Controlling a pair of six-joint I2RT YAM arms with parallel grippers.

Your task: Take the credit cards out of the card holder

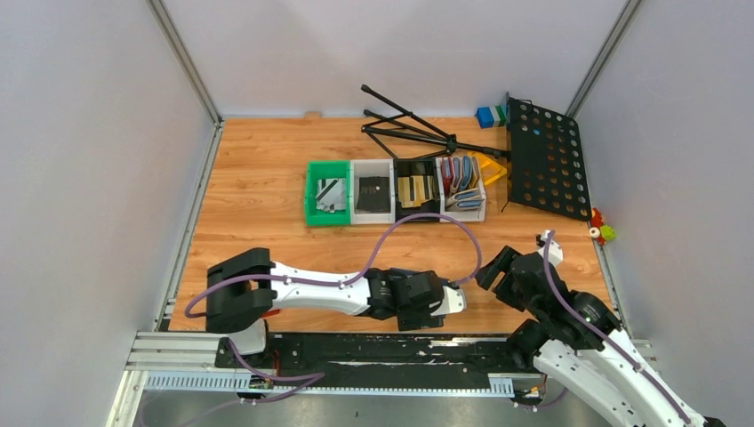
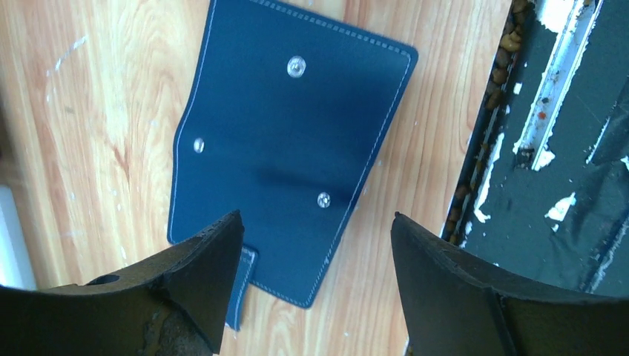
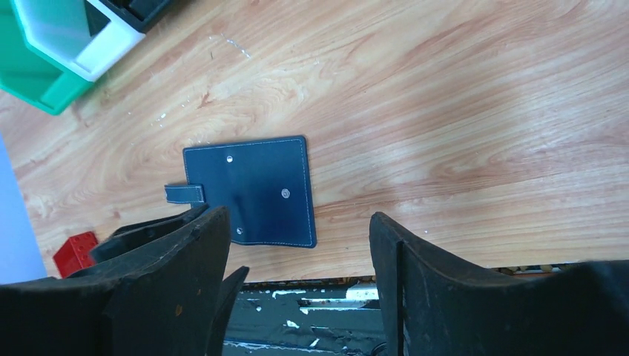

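The dark blue leather card holder (image 2: 282, 133) (image 3: 259, 191) lies on the table near the front edge, with a short strap at one side and snaps on its face. No cards show in it. My left gripper (image 1: 423, 302) hangs over it, open and empty, hiding it in the top view. My right gripper (image 1: 496, 274) is to the right of it, higher up, its fingers apart with nothing between them.
Four bins stand behind: green (image 1: 311, 196) with cards, white (image 1: 356, 216), black with cards, and white with wallets (image 1: 469, 216). A black folding stand (image 1: 544, 160) lies at the back right. A red object (image 3: 74, 254) is at front left.
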